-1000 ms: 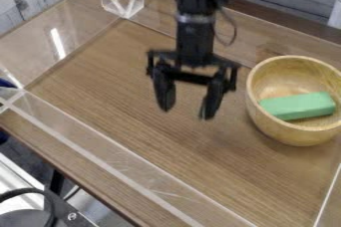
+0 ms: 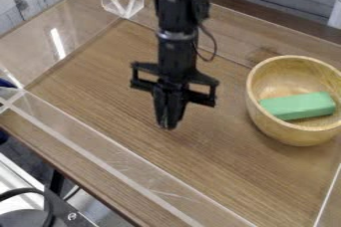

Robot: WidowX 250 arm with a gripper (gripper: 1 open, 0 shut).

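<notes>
My black gripper hangs low over the middle of the wooden table, its fingers pointing down and close together, with nothing visible between them. To its right stands a tan bowl with a green block lying inside it.
A small clear wire-like holder sits at the back left. Black cables lie off the table at the lower left. The table's left and front areas are bare.
My gripper has shifted slightly and come lower and nearer the front since a second ago, its fingers now looking narrower. The bowl and green block look unmoved.
</notes>
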